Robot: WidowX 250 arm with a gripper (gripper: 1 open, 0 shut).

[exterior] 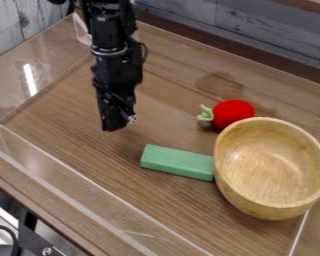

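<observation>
The black robot arm reaches down from the top of the view, its gripper point(119, 121) shut over the bare wood left of the middle, with nothing showing between its fingers. To its lower right lies a green rectangular block point(178, 163). A red vegetable with a green stem point(235, 114) lies at the right, behind a large wooden bowl point(271, 201), which appears empty.
The wooden table point(89, 170) has free room at the left and front. A rim runs along its left and back. A dark cable point(0, 232) shows at the bottom left corner.
</observation>
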